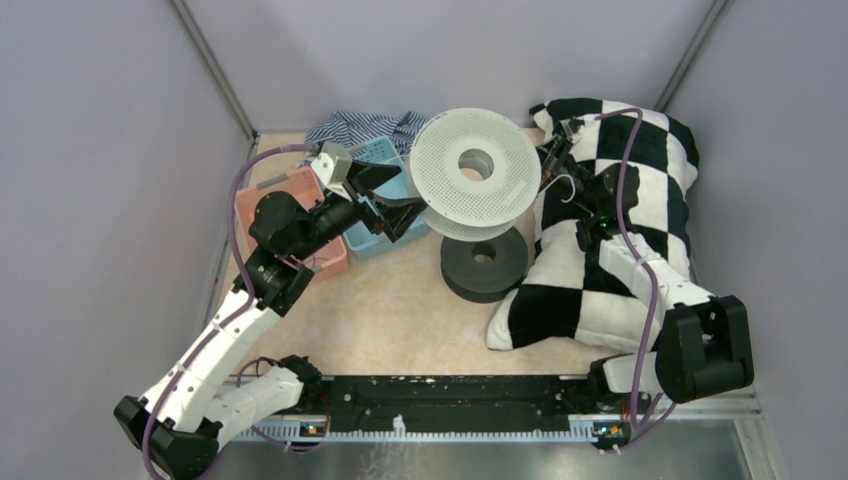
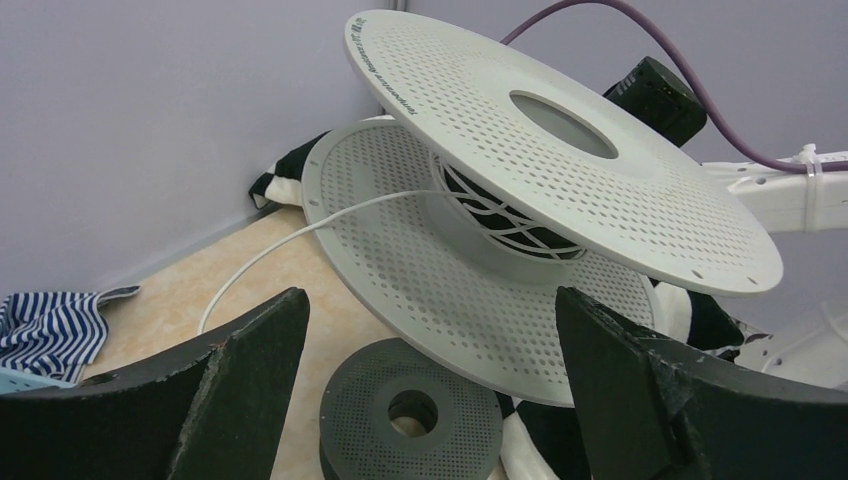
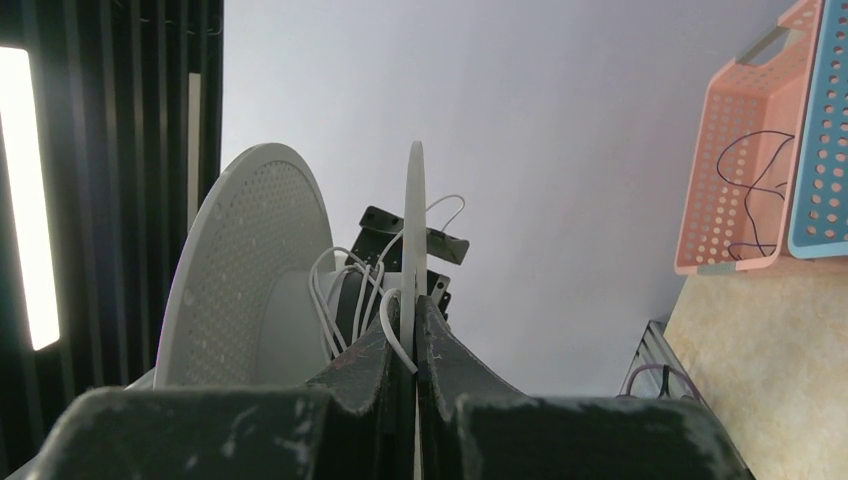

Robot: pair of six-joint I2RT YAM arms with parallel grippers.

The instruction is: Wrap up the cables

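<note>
A white spool [image 1: 440,170] with two perforated flanges is held up over the table. My right gripper is shut on the thin edge of one flange. Several loose turns of white cable [image 2: 490,222] lie around the hub; one end runs out past the lower flange and drops behind my left finger. Near the right fingers, a cable loop [image 3: 393,325] bends over the flange edge. My left gripper [image 1: 410,190] stands open at the spool's left side, its black fingers [image 2: 250,370] wide apart with nothing gripped.
Below the spool sits a dark grey roll [image 1: 470,268]. A pink basket [image 1: 333,262] and a blue basket [image 1: 385,240] stand behind the left arm, with striped cloth [image 1: 365,127] at the back. A checkered cushion [image 1: 555,315] fills the right. The front middle of the table is bare.
</note>
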